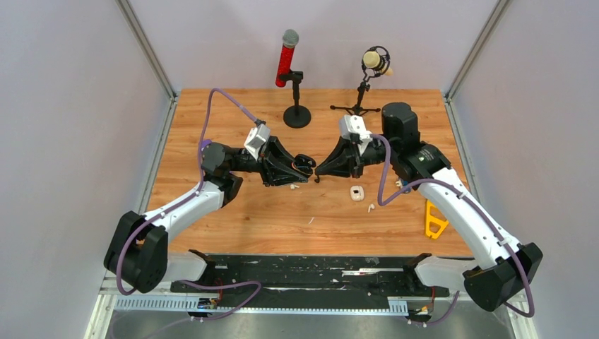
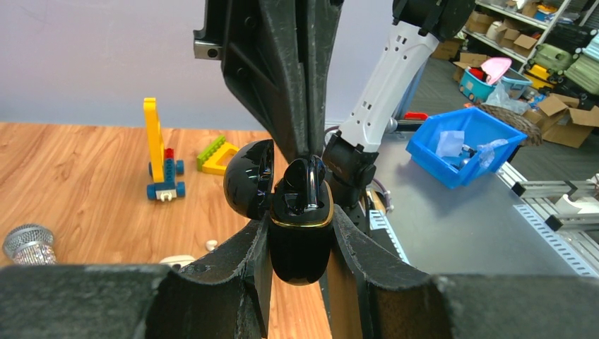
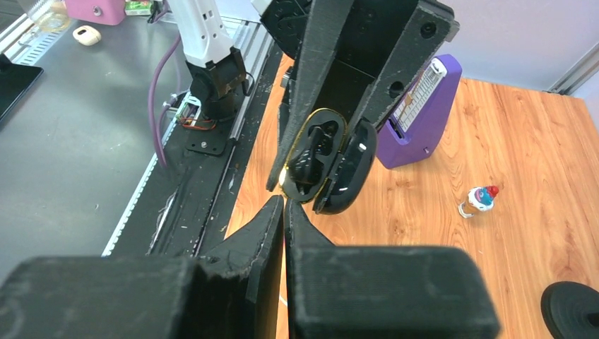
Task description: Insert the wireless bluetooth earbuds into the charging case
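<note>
My left gripper (image 1: pixel 295 173) is shut on the black charging case (image 2: pixel 302 219), held above the table with its lid (image 2: pixel 248 179) open. Within the case's gold-edged tray, a glossy black earbud (image 3: pixel 305 169) shows; how deep it sits, I cannot tell. My right gripper is shut, its tips close by the case's open side, with something small between them. In the left wrist view its dark fingers (image 2: pixel 282 92) come down to the top of the tray; contact is unclear. Another small dark piece, seemingly an earbud (image 1: pixel 317 179), appears below the right fingertips in the top view.
A white case (image 1: pixel 357 193) and a small white earbud (image 1: pixel 371 207) lie on the table to the right. Behind stand a red microphone (image 1: pixel 285 60) on a stand and a second microphone (image 1: pixel 371 59). A yellow triangle (image 1: pixel 435 220) lies at the right. The front table is mostly clear.
</note>
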